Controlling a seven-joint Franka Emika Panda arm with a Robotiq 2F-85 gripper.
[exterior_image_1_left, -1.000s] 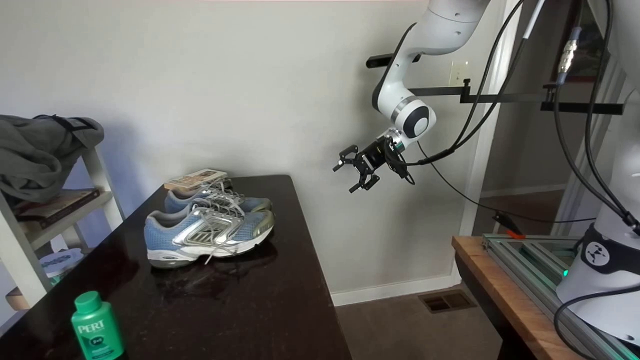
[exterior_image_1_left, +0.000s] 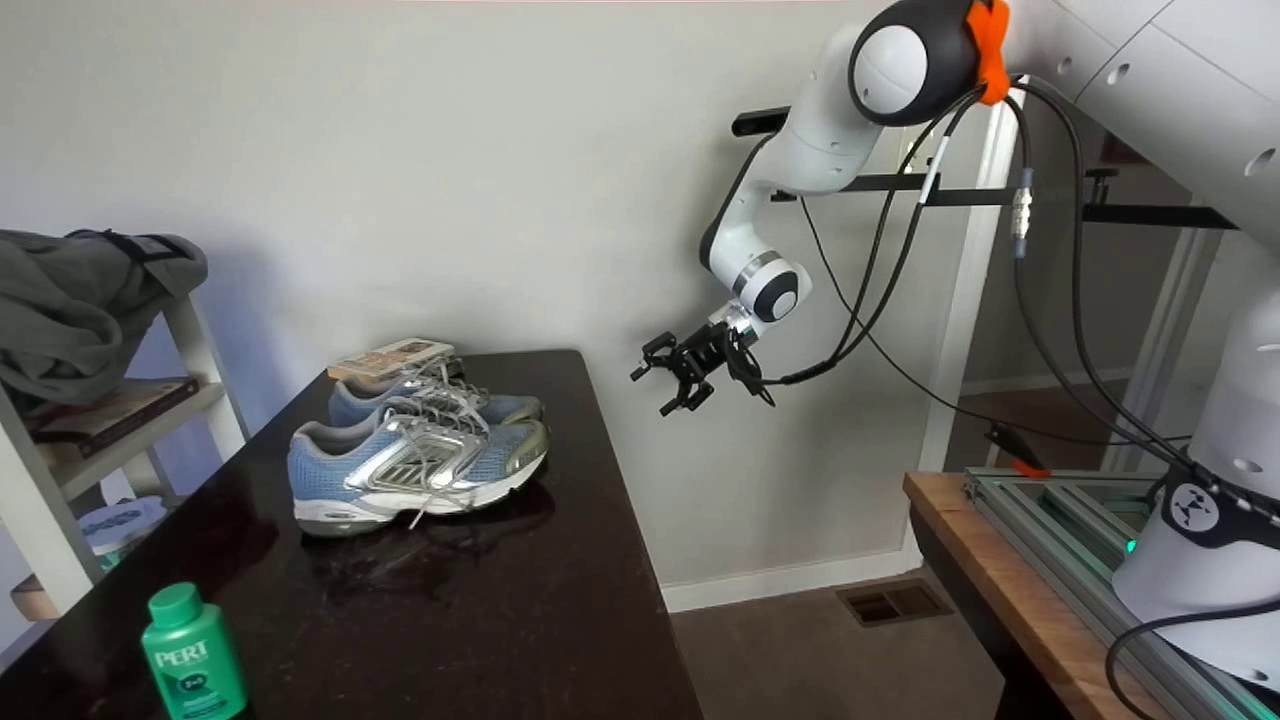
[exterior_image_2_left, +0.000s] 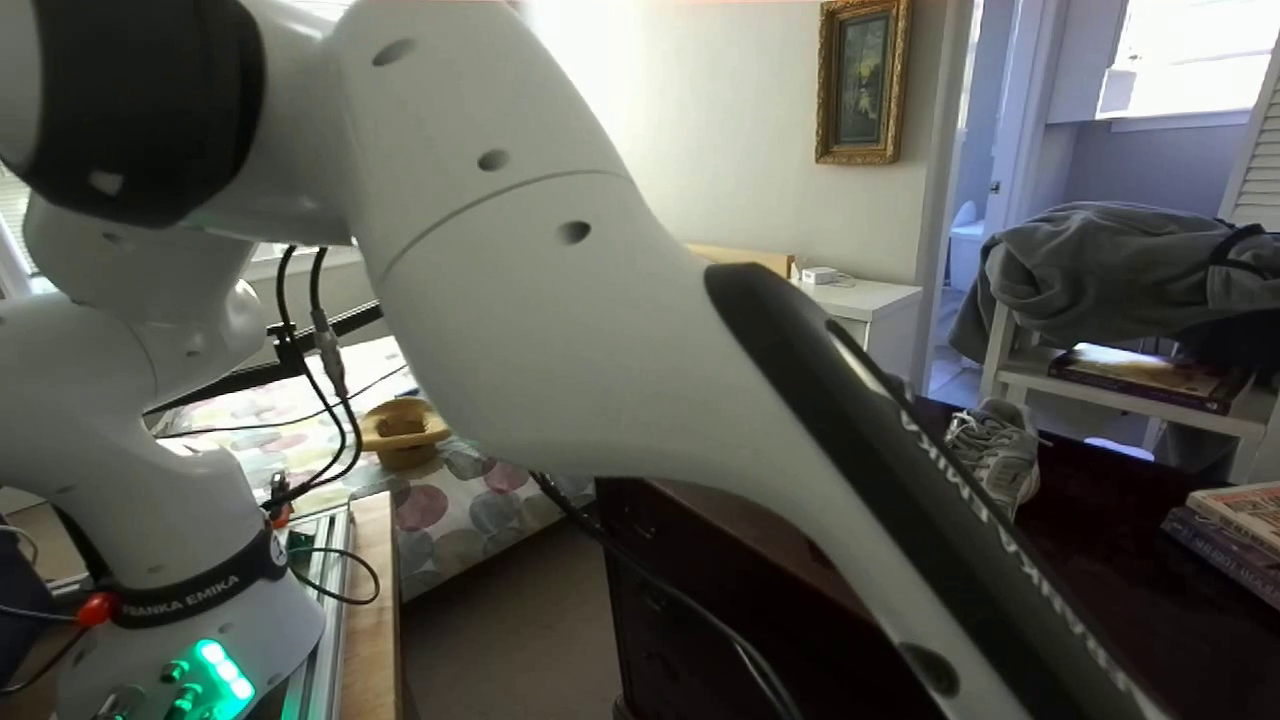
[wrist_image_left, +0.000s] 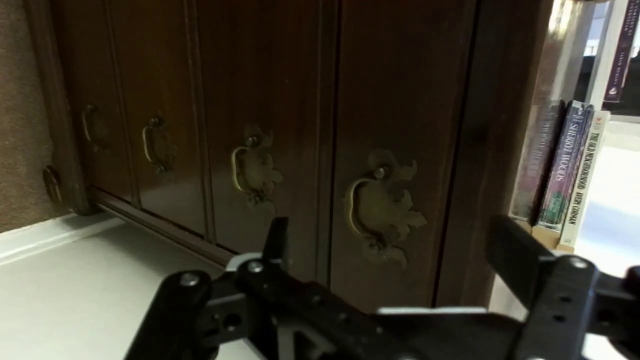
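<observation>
My gripper (exterior_image_1_left: 651, 392) hangs in the air in front of the pale wall, to the right of the dark dresser (exterior_image_1_left: 600, 624). Its fingers are spread wide with nothing between them. In the wrist view, the dresser's wooden front fills most of the picture, turned on its side. Brass handles run across it; the closest handle (wrist_image_left: 360, 207) appears between the fingertips of the gripper, with a gap before it. On the dresser top sit a pair of blue and silver running shoes (exterior_image_1_left: 420, 468) and a green PERT bottle (exterior_image_1_left: 194, 658).
Books (wrist_image_left: 567, 168) lie on the dresser top by the wall. A white shelf (exterior_image_1_left: 204, 384) holds a grey cloth (exterior_image_1_left: 90, 312) beyond the dresser. Open carpet (exterior_image_1_left: 828, 672) separates the dresser from the wooden table (exterior_image_1_left: 1020, 576) at the arm's base. Black cables (exterior_image_1_left: 828, 366) loop from the arm.
My gripper has moved left and lower, closer to the dresser, and the upper arm has swung down into view. Shoes, bottle and books have stayed put.
</observation>
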